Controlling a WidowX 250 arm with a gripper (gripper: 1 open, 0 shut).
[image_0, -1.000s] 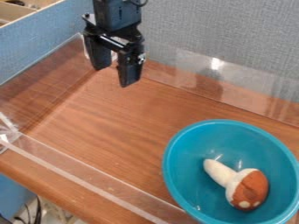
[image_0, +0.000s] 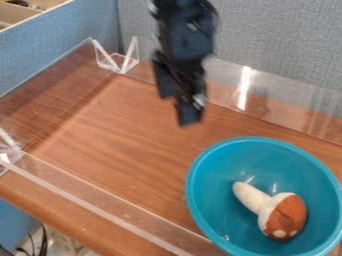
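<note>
My black gripper (image_0: 179, 96) is blurred, held open above the upper middle of the wooden table, with nothing visible between its fingers. A turquoise bowl (image_0: 206, 182) sits at the lower right, and inside it lies a toy mushroom (image_0: 283, 218) with a white stem and a brown, white-spotted cap. The gripper is above and to the upper left of the bowl, apart from it.
The wooden table (image_0: 107, 150) is bare at its left and middle. Clear plastic barriers line its edges, with grey and blue padded walls behind and at left. Cables hang below the lower left edge.
My gripper has moved to the right and somewhat downward in the view, toward the bowl's side. The bowl and mushroom have not moved.
</note>
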